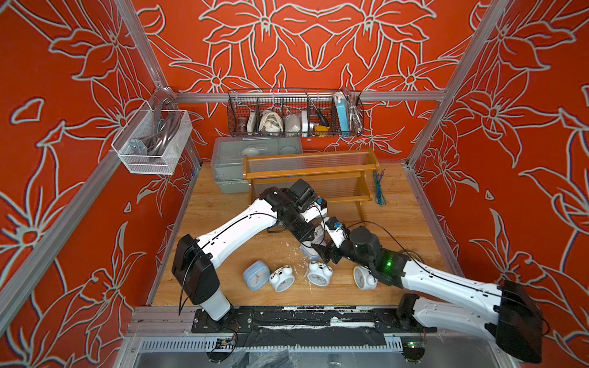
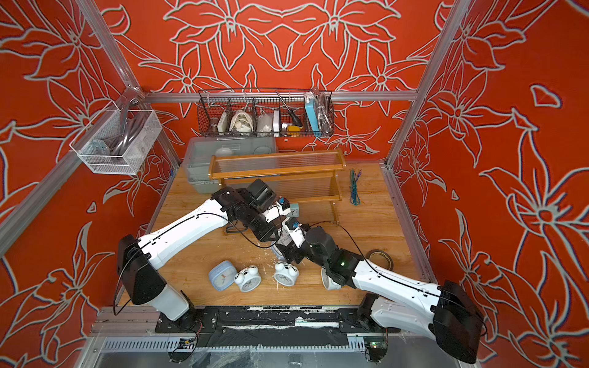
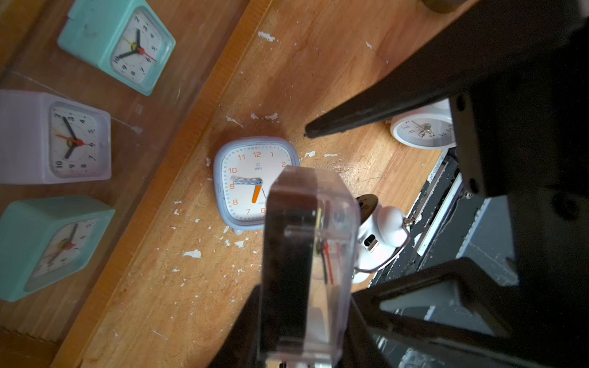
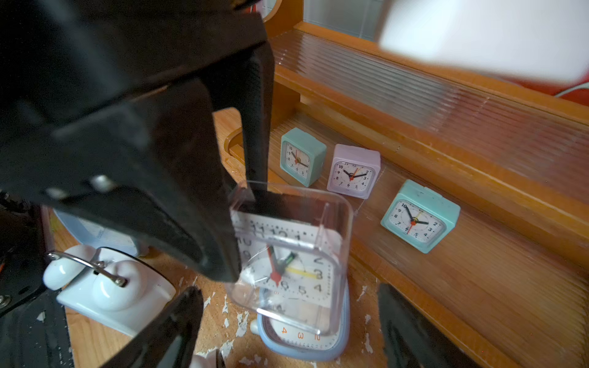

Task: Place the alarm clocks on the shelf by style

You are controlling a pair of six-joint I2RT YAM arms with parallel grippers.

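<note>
A clear square clock [image 4: 288, 263] hangs over the table, my left gripper shut on it. My right gripper is open just beside it, one finger on either side in its wrist view. Beneath lies a blue square clock [image 3: 245, 171]. On the lower shelf stand two mint clocks [image 4: 420, 217] and a lilac one [image 4: 354, 165] between them. White bell clocks [image 1: 319, 274] and another blue clock [image 1: 256, 275] lie along the front of the table.
The wooden shelf [image 1: 309, 156] stands at the back, before a grey storage box [image 1: 228, 159]. A wire bundle [image 1: 378, 187] lies at its right. Wire baskets hang on the back and left rails. Bare table lies at the left side.
</note>
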